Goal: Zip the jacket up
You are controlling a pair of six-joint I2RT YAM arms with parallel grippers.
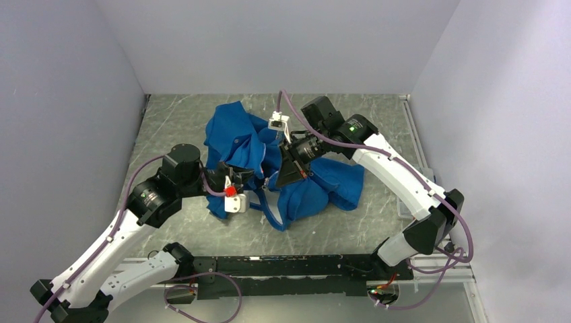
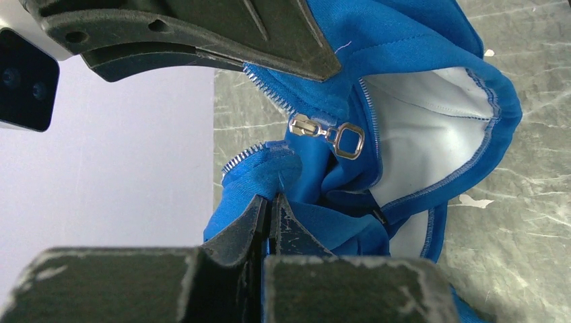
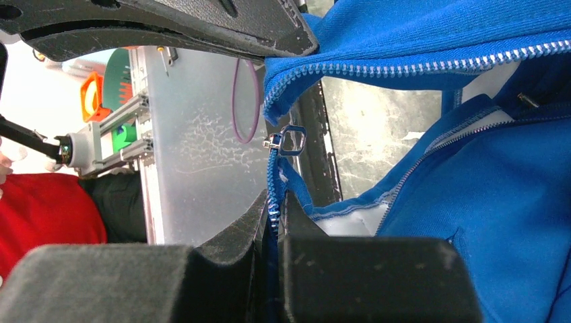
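The blue jacket [image 1: 323,198] with white lining lies bunched on the grey marble table [image 1: 168,128]. My left gripper is shut on one zipper edge of the jacket. My right gripper is shut on the other edge, whose silver slider [image 3: 275,142] and square pull tab stand above its fingertips. In the left wrist view the two zipper ends are held close but apart, the zipper pull [image 2: 347,140] hanging between them. In the top view both grippers are over the jacket's middle, facing each other, fingertips mostly hidden.
Grey walls [image 1: 283,47] enclose the table at the back and sides. Bare marble shows around the jacket. The black front rail [image 1: 289,269] runs along the near edge, with looped purple cables by the arm bases.
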